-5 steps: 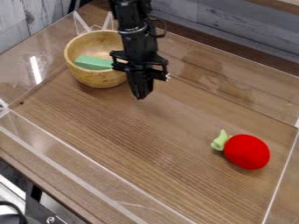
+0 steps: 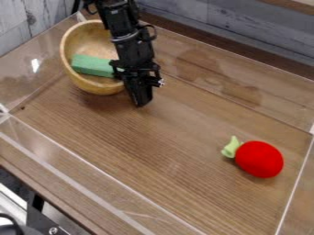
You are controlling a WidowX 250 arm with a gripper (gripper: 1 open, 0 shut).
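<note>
My black gripper (image 2: 140,90) points down at the right side of the tan bowl (image 2: 79,40) in the upper left, partly in front of it. A green block (image 2: 92,64) lies in the bowl, its right end next to or behind the gripper. The gripper looks shut; whether anything is between its fingertips is hard to see. A red tomato-like toy (image 2: 259,159) with a pale green stem lies at the right of the table.
The wooden table (image 2: 147,165) is clear through the middle and front. A grey plank wall (image 2: 245,27) runs along the back. A black cable or arm part shows at the lower left corner.
The arm has moved left toward the bowl. The green block now sits a little lower and further left in the bowl. The red toy has not moved.
</note>
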